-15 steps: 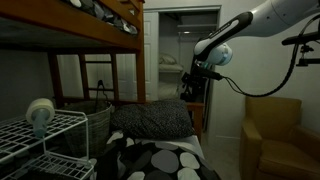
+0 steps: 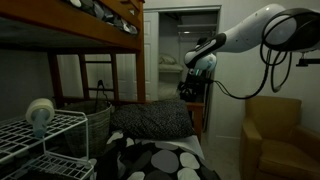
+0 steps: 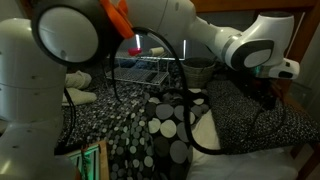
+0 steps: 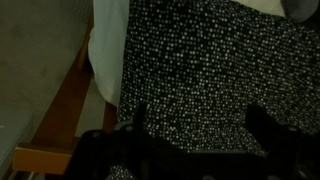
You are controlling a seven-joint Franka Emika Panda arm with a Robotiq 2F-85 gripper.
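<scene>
My gripper stands open in the wrist view, its two dark fingers wide apart with nothing between them. Below it lies a dark pillow with small pale specks (image 4: 195, 75). In exterior view 1 the pillow (image 2: 152, 120) rests at the head of the bed, and the dark gripper (image 2: 189, 91) hangs above its right end. The fingertips are too dark there to make out. From the other side, the gripper (image 3: 268, 97) is over the speckled pillow (image 3: 236, 118); whether they touch cannot be told.
A dotted blanket (image 2: 160, 160) covers the bed's near part. A wire rack (image 2: 45, 140) with a white roll (image 2: 40, 110) and a woven basket (image 2: 98, 122) stand left. The upper bunk (image 2: 70, 36) overhangs that side. A brown armchair (image 2: 280, 140) is at right.
The arm has shifted slightly left and down, bringing the gripper nearer the pillow's right end. A hanging cable loop now shows at the right. The pillow looks unmoved.
</scene>
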